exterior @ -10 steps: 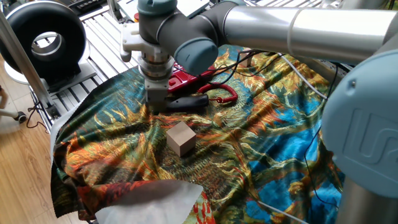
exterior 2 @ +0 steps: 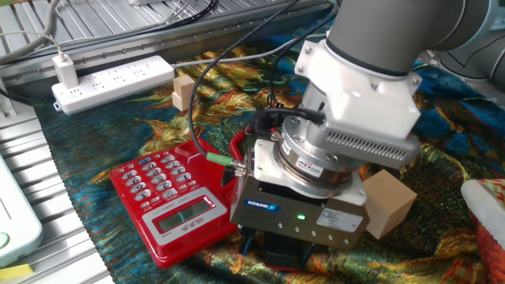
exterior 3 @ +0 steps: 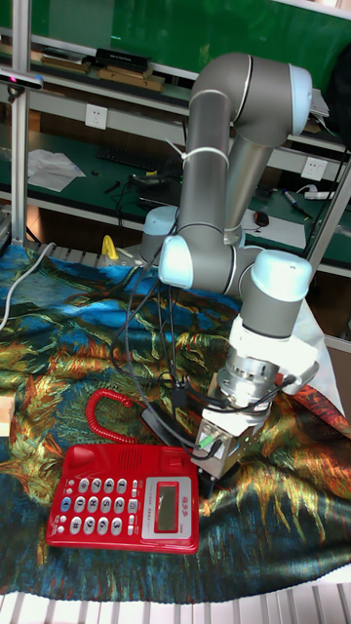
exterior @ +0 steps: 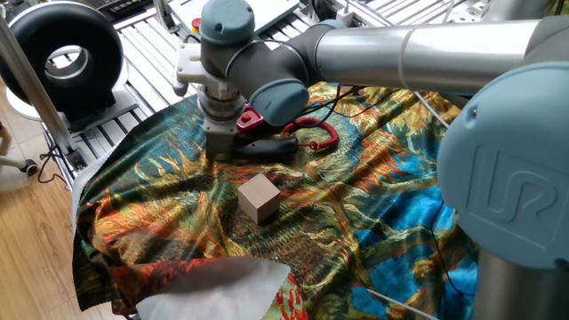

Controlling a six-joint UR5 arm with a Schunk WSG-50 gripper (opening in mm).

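A red desk telephone (exterior 2: pixel 170 205) with silver keys and a small display lies on the patterned cloth. Beside it rests its dark handset (exterior: pixel 271 148), joined by a coiled red cord (exterior: pixel 327 133). My gripper (exterior 2: pixel 276 256) points down over one end of the handset, next to the telephone's display side in view 3. Dark fingers show below the gripper body in view 2, with the handset's end between or just under them. The tips are mostly hidden, so whether they are shut on it does not show.
A wooden cube (exterior: pixel 259 198) sits on the cloth close to the gripper. Smaller wooden blocks (exterior 2: pixel 183 92) and a white power strip (exterior 2: pixel 114 84) lie farther off. Black cables hang around the wrist. A black ring-shaped object (exterior: pixel 62 58) stands off the cloth.
In view 1 the arm's wrist has come down slightly, and the big blue joint at right has shifted left. The handset, telephone and cube look unmoved.
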